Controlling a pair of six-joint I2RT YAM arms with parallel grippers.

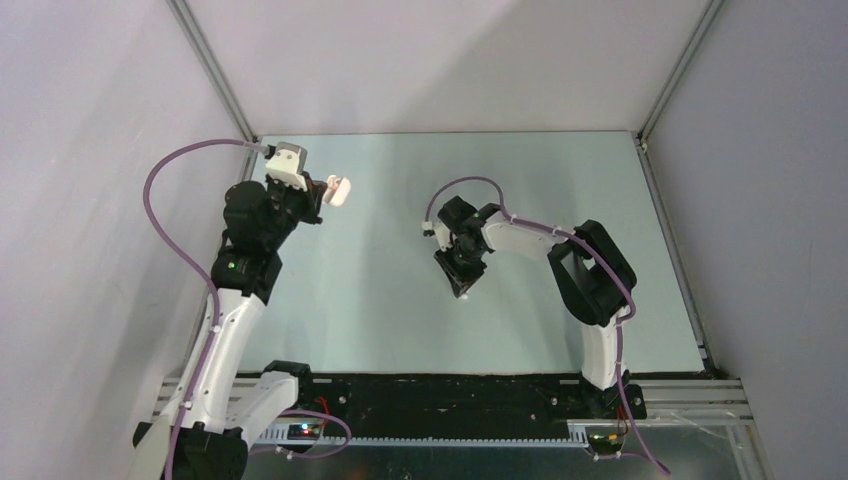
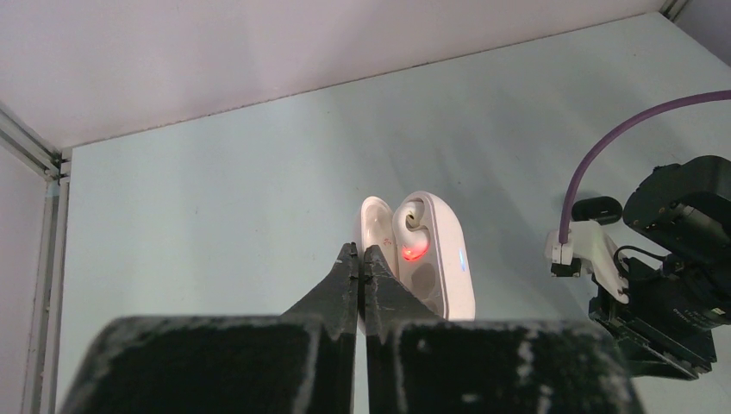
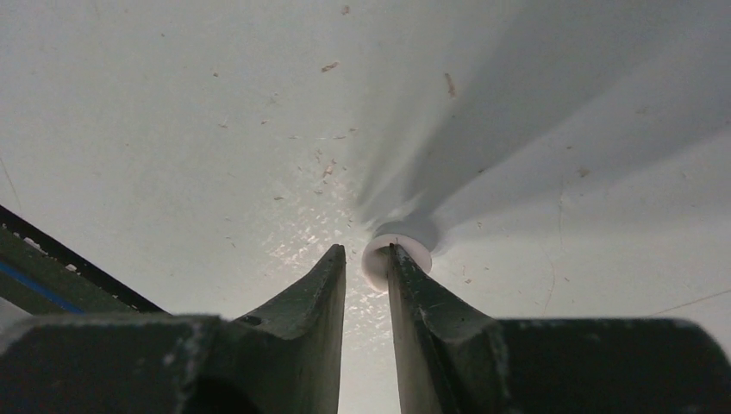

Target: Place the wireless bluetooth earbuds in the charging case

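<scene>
The open pinkish-white charging case (image 2: 454,250) is at the tips of my left gripper, which is shut; its fingers cover part of the case, and I cannot tell whether they pinch it. One white earbud (image 2: 414,235) sits in the upper socket above a red glow; the lower socket looks empty. In the right wrist view, a second earbud (image 3: 374,267) is on the table, seen as a pale rounded shape. My right gripper stands part open there, its right fingertip overlapping the earbud and its left fingertip just beside it.
A small black rounded object (image 2: 596,210) appears beyond the right wrist in the left wrist view. The pale tabletop (image 1: 390,320) is otherwise bare between and around the arms, with a dark strip (image 1: 440,405) along its front edge.
</scene>
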